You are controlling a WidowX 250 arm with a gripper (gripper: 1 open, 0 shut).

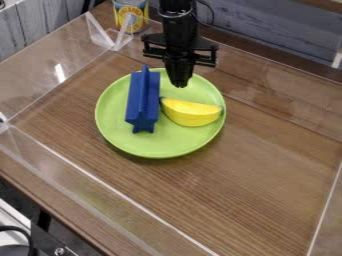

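A black gripper (179,76) hangs over the back of a green plate (163,145), shut, with nothing visible between its fingers. On the plate a long blue object (143,100) lies along the left side, and a yellow wedge-shaped piece (190,112) lies to its right, in front of the gripper.
A can (130,16) with a blue and yellow label stands at the back left. The wooden table (227,200) is clear to the right and in front. Clear walls border the table.
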